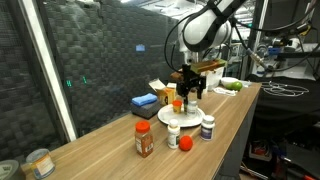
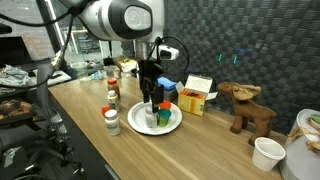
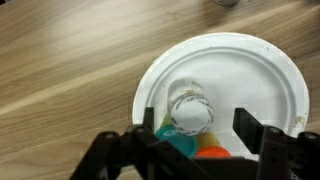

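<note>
A white plate [image 3: 273,76] lies on the wooden table and bears a small pale bottle [image 3: 190,106] with a light top, a teal-green cup [image 2: 164,117] and an orange cup [image 1: 177,105]. Right over the bottle, my gripper points down and stands open. In the wrist view its dark fingertips [image 3: 248,125] are apart on either side of the bottle's top, with a gap at each side. Both cups are partly cut off at the bottom of that view. Whether the fingertips reach below the bottle's top cannot be told.
Near the plate stand a white-capped jar [image 1: 208,127], another bottle [image 1: 173,134], a red ball-like item [image 1: 186,143] and a red-lidded spice jar [image 1: 143,138]. An open yellow box [image 2: 196,95] and a brown toy animal [image 2: 250,109] are behind. The table's front left has a cup and a canister on it.
</note>
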